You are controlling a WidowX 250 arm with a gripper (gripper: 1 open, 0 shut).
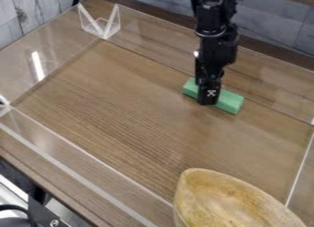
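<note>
My gripper (208, 85) reaches down from the top of the view, dark, with its fingertips at a green block (227, 100) on the wooden table (110, 130). The block lies right of centre, partly hidden behind the fingers. The fingers look apart, though dark and hard to make out; whether they touch the block I cannot tell.
A large pale yellow bowl (227, 198) stands at the bottom right. A clear plastic V-shaped piece (101, 21) is at the back left. The middle of the table is clear.
</note>
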